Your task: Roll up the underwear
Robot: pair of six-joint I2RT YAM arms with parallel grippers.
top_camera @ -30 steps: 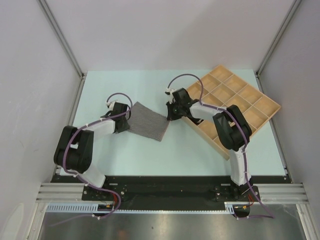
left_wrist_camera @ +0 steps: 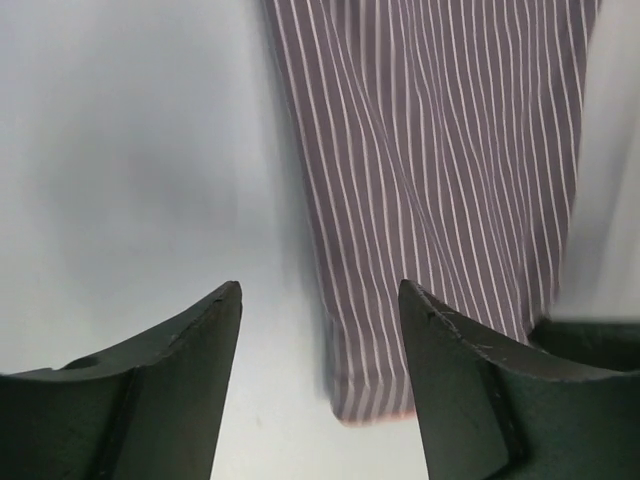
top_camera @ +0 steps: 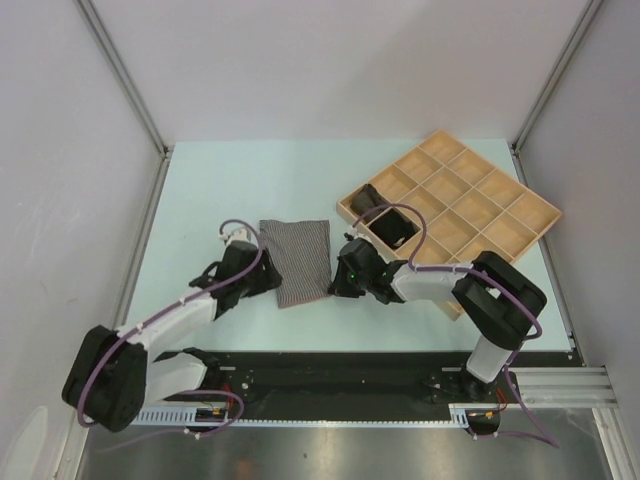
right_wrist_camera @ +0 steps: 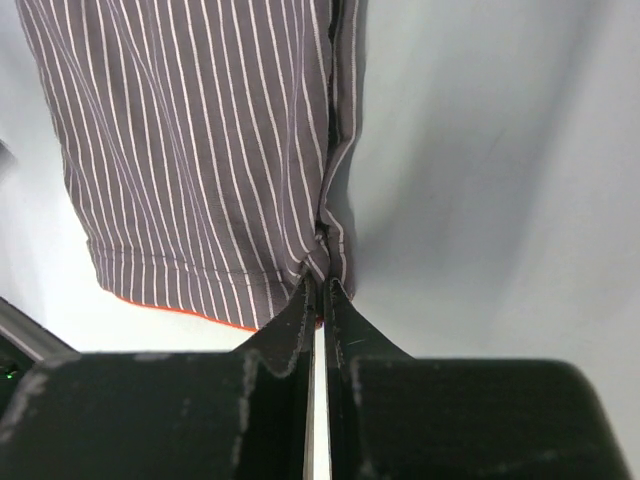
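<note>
The underwear, a dark cloth with thin white stripes (top_camera: pixel 300 255), lies as a flattened, folded rectangle on the white table between my two arms. At its near right corner my right gripper is shut on the fabric, which bunches slightly where the fingertips pinch it. An orange-red edge shows along the near hem. My left gripper stands open close to the near left corner, nothing between its fingers. In the left wrist view, the cloth's near corner (left_wrist_camera: pixel 370 390) shows beyond and beside the right-hand finger.
A wooden compartment box (top_camera: pixel 470 200) stands at the right, turned at an angle, with dark rolled items (top_camera: pixel 392 228) in its left cells. The table (top_camera: pixel 210 185) is bare behind and left of the cloth.
The cloth has turned, its sides now running roughly front to back. My right gripper came nearer the front with its corner. The left gripper has let go and moved towards the near left corner.
</note>
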